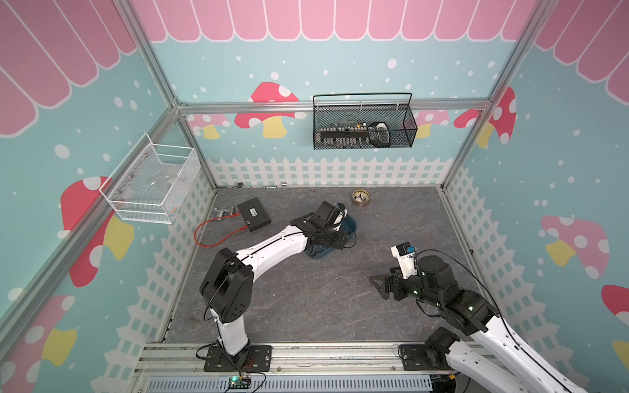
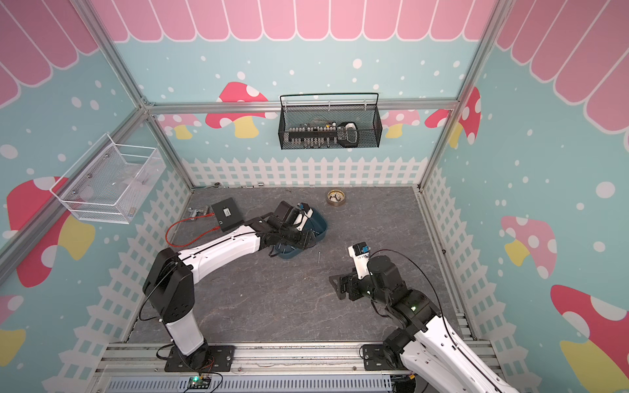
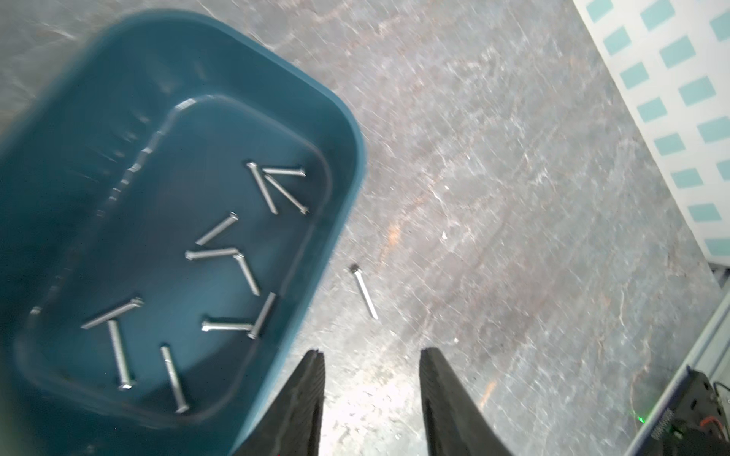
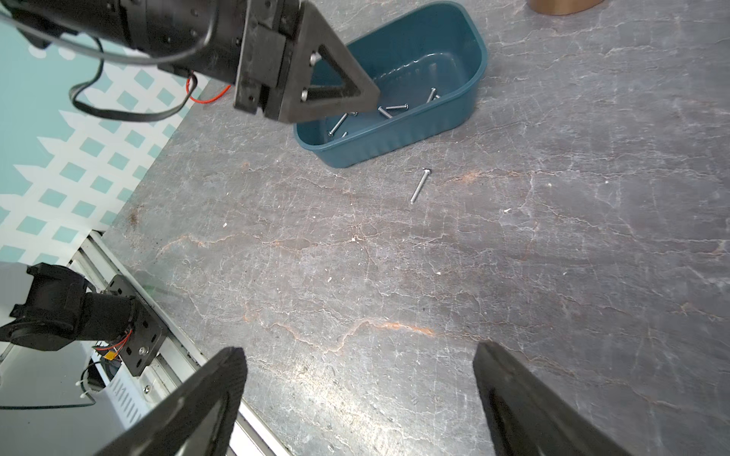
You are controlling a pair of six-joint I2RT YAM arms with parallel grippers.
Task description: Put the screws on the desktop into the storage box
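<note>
A dark teal storage box [image 3: 152, 228] holds several silver screws. One screw lies outside it on the grey desktop, beside the box's long wall; the right wrist view shows the same screw [image 4: 419, 186]. My left gripper is open above the desktop near that screw and the box, with nothing between its fingers. My right gripper stands open over the bare desktop, to the front right of the box and screw, holding nothing.
A round gold dish [image 1: 360, 197] sits at the back. A dark case [image 1: 253, 215] with a red cable lies at the left. Wire baskets [image 1: 363, 131] hang on the walls. The right side of the desktop is clear.
</note>
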